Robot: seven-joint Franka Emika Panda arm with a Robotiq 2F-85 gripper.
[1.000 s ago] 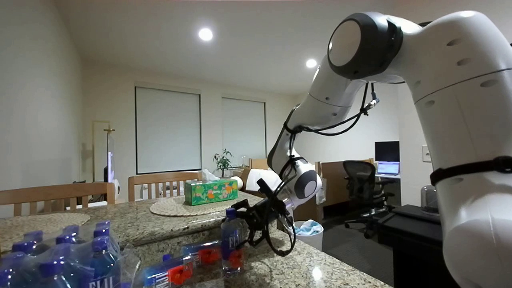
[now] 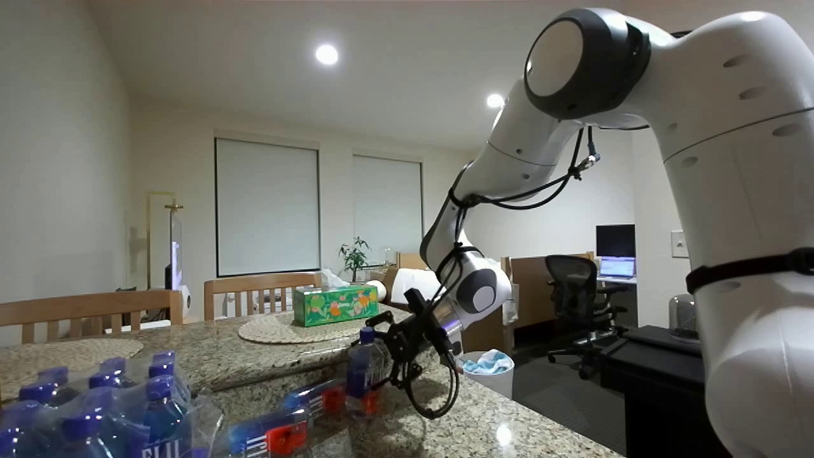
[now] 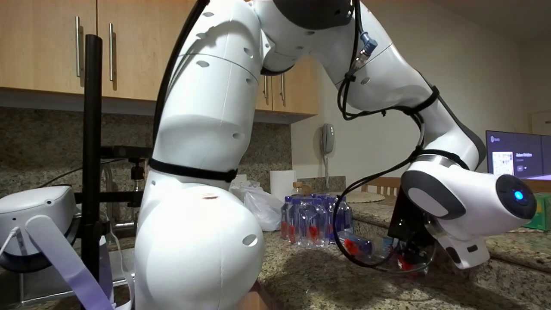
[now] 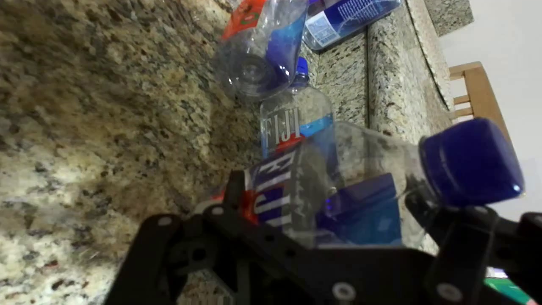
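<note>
An upright Fiji water bottle [image 2: 367,369] with a blue cap stands on the lower granite counter in exterior view 1. My gripper [image 2: 390,359] is right up against it, its fingers open. In the wrist view the same bottle [image 4: 312,190] slants between the black fingers, its cap pointing right. Beyond it, other Fiji bottles lie on their sides: one bottle [image 4: 297,119] against the ledge, and a clear bottle [image 4: 259,56] with its base toward me. Whether either finger touches the upright bottle I cannot tell.
A plastic-wrapped pack of water bottles [image 2: 99,412] stands at the front left. On the raised ledge sits a green tissue box [image 2: 336,305] on a woven mat [image 2: 263,329]. The granite counter [image 2: 488,423] is bare to the right of the gripper.
My gripper has shifted slightly left along with the arm. The upright bottle appears a little higher and further left than before. A blue cap behind the lying bottles no longer shows.
</note>
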